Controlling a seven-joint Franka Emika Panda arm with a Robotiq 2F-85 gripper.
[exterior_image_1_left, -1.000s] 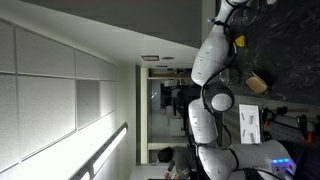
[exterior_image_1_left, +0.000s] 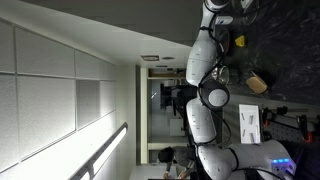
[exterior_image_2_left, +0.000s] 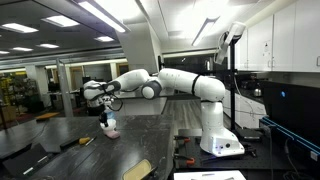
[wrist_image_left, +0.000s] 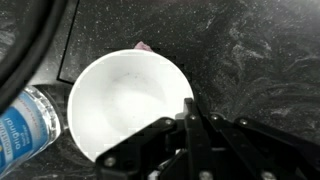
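Note:
A white bowl-like cup (wrist_image_left: 125, 100) fills the middle of the wrist view, its empty inside facing the camera. My gripper is shut, with its fingertips at the right side of the cup's rim. Whether the thin rim is pinched between them cannot be told. Across the table in exterior view 2, the same white cup (exterior_image_2_left: 112, 118) shows small beside the gripper. A pinkish object (wrist_image_left: 143, 46) peeks out behind the cup's far rim.
Close by the cup, a clear bottle with a blue label (wrist_image_left: 22, 128) stands at the left of the wrist view. A tan block-like object (exterior_image_1_left: 257, 83) and a yellow item (exterior_image_1_left: 240, 41) are on the dark table. Dark surface lies bare right of the cup.
In exterior view 1, the forearm has swung a little to the left and its outer end has shifted. The tan object and the yellow item have stayed put.

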